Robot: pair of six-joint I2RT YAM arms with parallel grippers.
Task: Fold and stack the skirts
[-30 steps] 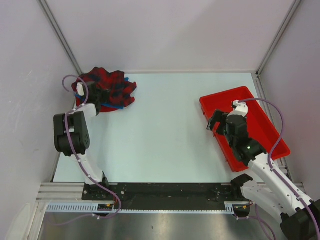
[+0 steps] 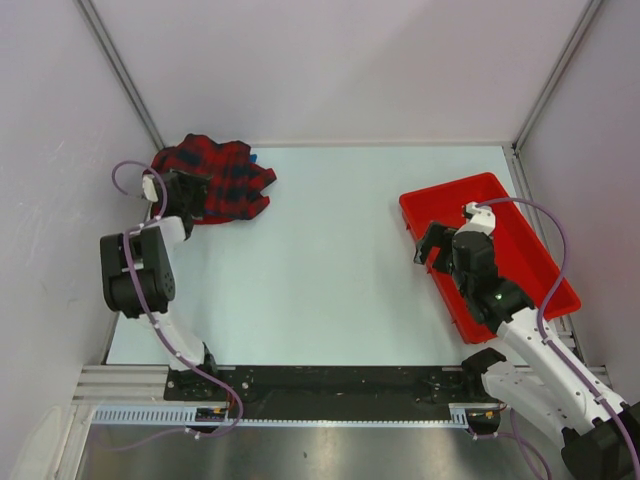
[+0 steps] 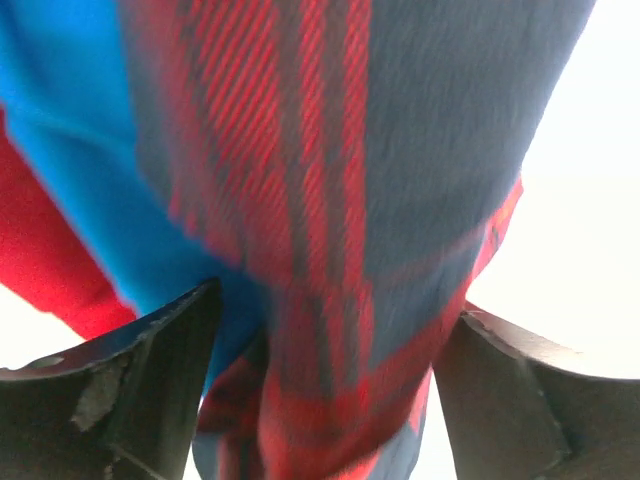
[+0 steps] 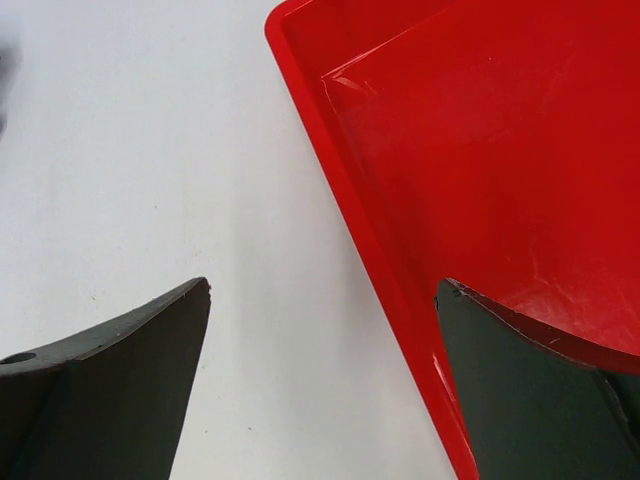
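A pile of skirts lies at the table's back left: red-and-dark plaid fabric (image 2: 235, 180) over blue and red cloth. My left gripper (image 2: 192, 186) is down at the pile. In the left wrist view a bunched plaid skirt (image 3: 315, 170) runs between its part-open fingers, with blue cloth (image 3: 120, 170) and red cloth (image 3: 50, 250) beside it; whether it grips the fabric is unclear. My right gripper (image 2: 431, 243) hangs open over the left edge of the red bin, nothing between its fingers.
An empty-looking red bin (image 2: 525, 270) takes up the right side of the table. The white table (image 2: 310, 260) is clear through its middle and front. Walls stand at both sides and behind.
My left arm has shifted slightly left, and the plaid cloth now covers more of the blue in the top view. The right arm stays put.
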